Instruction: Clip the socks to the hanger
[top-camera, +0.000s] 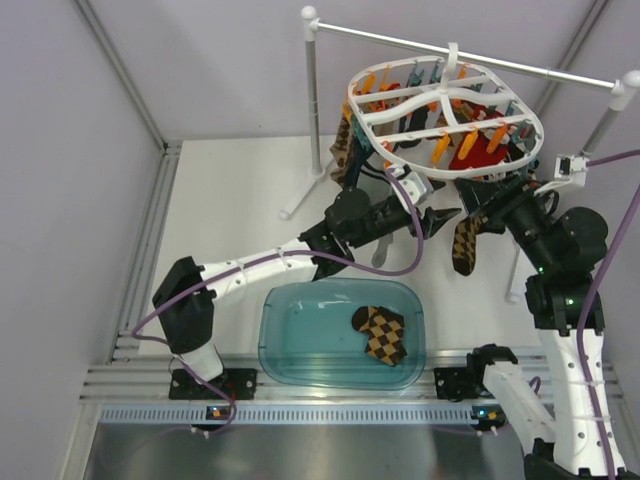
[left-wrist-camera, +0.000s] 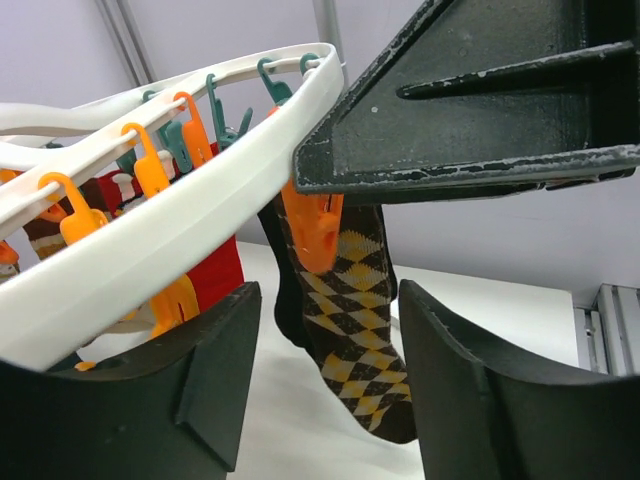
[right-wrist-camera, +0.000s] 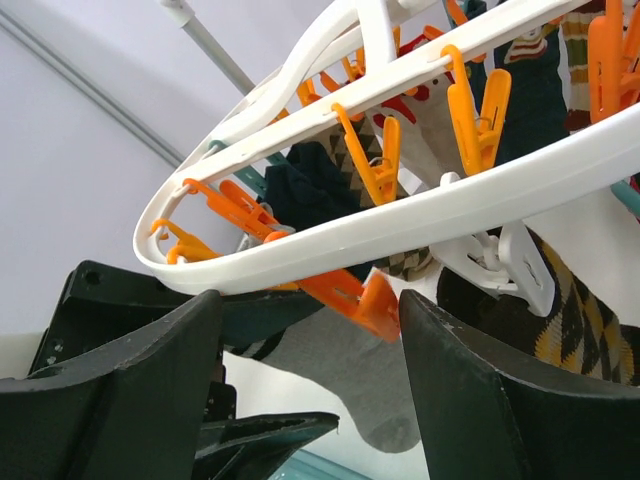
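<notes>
A dark argyle sock (left-wrist-camera: 350, 320) hangs below the white hanger's rim (left-wrist-camera: 190, 235), its upper part behind an orange clip (left-wrist-camera: 315, 225). Whether that clip grips it cannot be made out. In the left wrist view my left gripper is open, with its fingers apart and the sock visible beyond the gap. My right gripper is also open at the hanger's rim; an orange clip (right-wrist-camera: 350, 298) lies between its fingers, close to the right one. Another argyle sock (top-camera: 385, 335) rests in the teal bin (top-camera: 290, 340).
Several orange, teal and white clips line the hanger (top-camera: 390, 130), with other socks hanging under it. Both grippers crowd together at its front rim. Its stand has a white top bar (top-camera: 400, 38). The white table left of the hanger is clear.
</notes>
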